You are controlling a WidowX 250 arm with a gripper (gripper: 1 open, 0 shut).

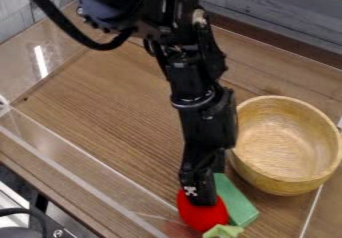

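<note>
My gripper [199,190] points down at the front right, its fingertips at a red vegetable [203,214] with a pale green top [222,231], partly covering it. A green bar [238,199] lies just to the right of the red vegetable, partly hidden behind my gripper. Whether the fingers are open or shut on the red piece is unclear. A wooden bowl [290,132] stands to the right, close beside the gripper.
The wooden tabletop [94,112] is clear on the left and at the back. A grey plank wall runs along the back, and a cable shows at the lower left edge.
</note>
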